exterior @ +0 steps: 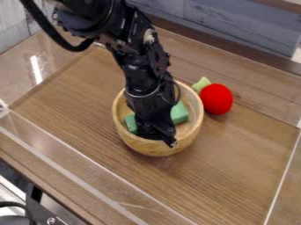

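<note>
A round wooden bowl [179,139] sits on the wooden table with a long green block [178,113] inside, partly hidden by the black arm. My gripper [157,132] is low inside the bowl, over the green block; its fingertips are dark and hard to make out.
A red round object [216,99] lies right of the bowl, with a pale green piece [201,84] behind it. The wooden table [70,110] is clear to the left and front. A grey-blue plank wall stands at the back.
</note>
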